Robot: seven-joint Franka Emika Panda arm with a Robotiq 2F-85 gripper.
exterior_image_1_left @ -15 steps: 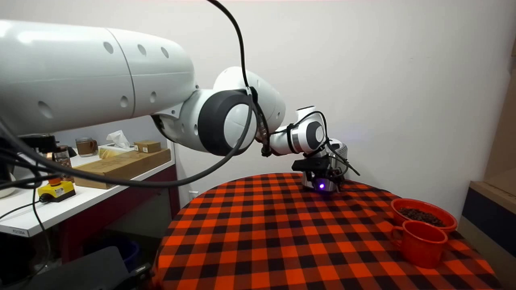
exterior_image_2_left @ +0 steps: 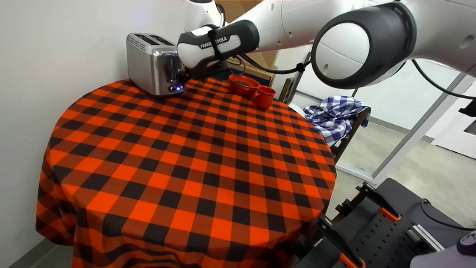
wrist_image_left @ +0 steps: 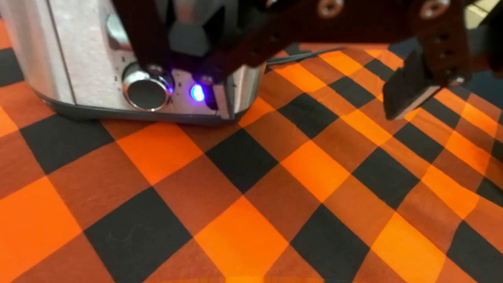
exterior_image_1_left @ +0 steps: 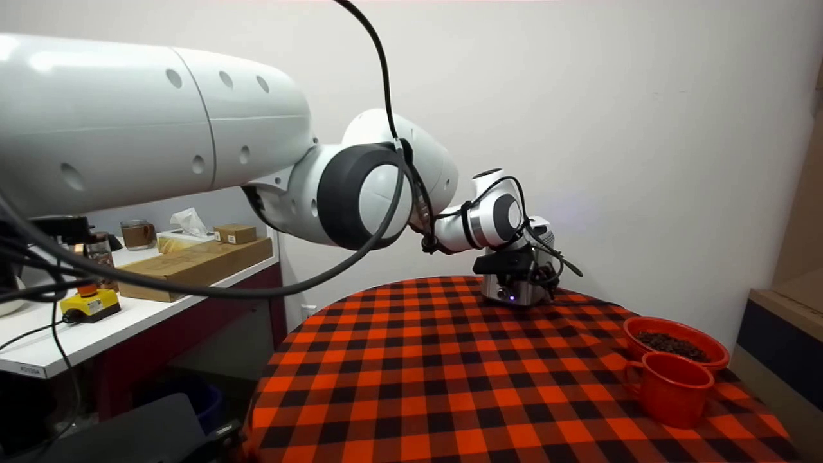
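A silver toaster (exterior_image_2_left: 149,67) stands at the table's far edge, its front carrying a knob (wrist_image_left: 147,88) and a lit blue-violet light (wrist_image_left: 197,92). Wide apart in the wrist view, the fingers of my gripper have tablecloth and a bit of the toaster's lower front showing between them. One fingertip (wrist_image_left: 224,101) overlaps the toaster's lower front just right of the light; whether it touches cannot be told. The other finger (wrist_image_left: 408,89) hangs over the cloth, to the right of the toaster. In both exterior views the arm's end partly covers the toaster.
A red bowl (exterior_image_1_left: 717,348) with dark brown contents and a red mug (exterior_image_1_left: 675,393) stand at the table's right side. The checkered tablecloth (exterior_image_2_left: 178,178) is otherwise clear. A dark cord (wrist_image_left: 301,57) runs behind the toaster. Blue checkered cloth (exterior_image_2_left: 334,118) lies on a chair.
The arm's end has shifted slightly to the right at the toaster in exterior view 1, and the glow on the toaster's front looks smaller. The bowl and mug have stayed put.
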